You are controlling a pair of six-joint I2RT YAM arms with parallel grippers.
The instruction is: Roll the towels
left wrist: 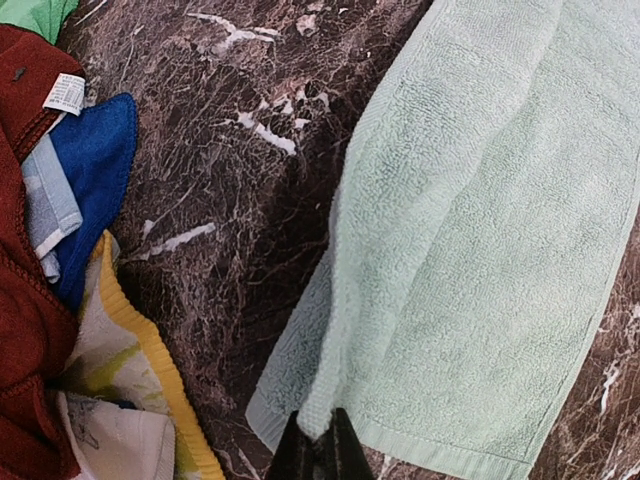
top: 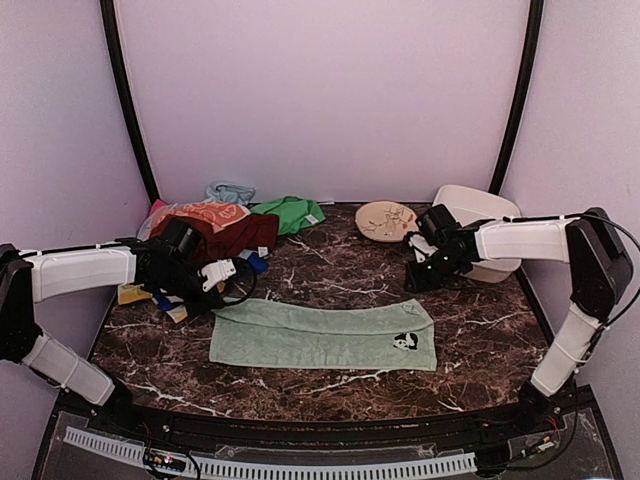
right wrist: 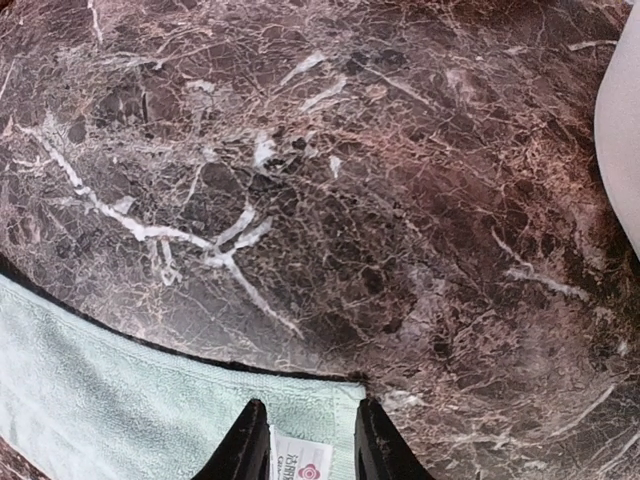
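Note:
A mint towel (top: pixel 320 345) with a panda print lies along the front of the table, its far long edge folded over as a band. My left gripper (top: pixel 213 300) is at the band's left end, shut on the towel's raised edge (left wrist: pixel 338 280), as the left wrist view shows. My right gripper (top: pixel 417 275) is open above and just behind the band's right end; in the right wrist view its fingertips (right wrist: pixel 352 430) stand over that corner, beside a white label (right wrist: pixel 300 455).
A heap of cloths (top: pixel 210 225) fills the back left. A round plate (top: pixel 385 218) and a white bin (top: pixel 480 205) stand at the back right. The marble table (top: pixel 320 260) is otherwise clear behind the towel.

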